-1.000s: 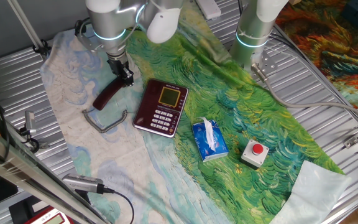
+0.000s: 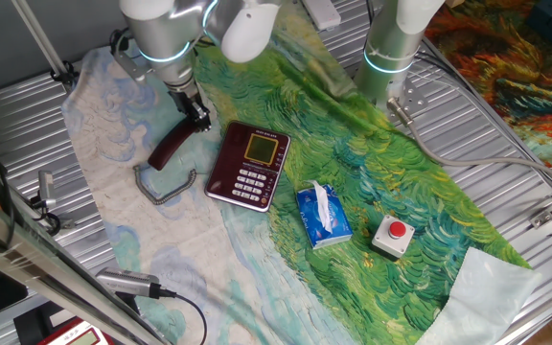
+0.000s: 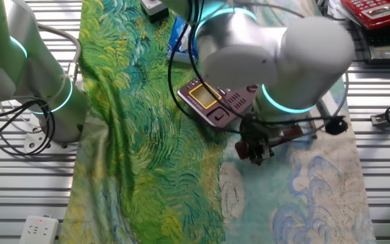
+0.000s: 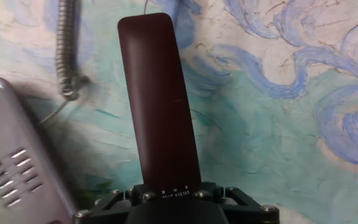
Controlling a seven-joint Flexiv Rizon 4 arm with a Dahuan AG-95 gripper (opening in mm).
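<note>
A dark maroon telephone handset [image 2: 173,146] is held at one end by my gripper, with a finger against each side of it. In the wrist view the handset [image 4: 159,93] points away from the fingers, its lettered end between the fingers. Right beside it lies the telephone base [image 2: 249,165], maroon with a screen and keypad; its grey speaker edge [image 4: 20,168] shows at the wrist view's left. A coiled cord [image 2: 166,198] curves over the cloth below the handset. From the far side, the arm partly covers the base [image 3: 207,96] and handset.
A blue tissue pack [image 2: 324,217] and a red button box [image 2: 392,237] sit right of the telephone. A pale bag [image 2: 480,295] lies near the lower right edge. The painted cloth [image 2: 247,278] has free room below the telephone.
The handset and my gripper have shifted slightly to the right together, while the upper wrist has swung a little left. The telephone base has stayed put.
</note>
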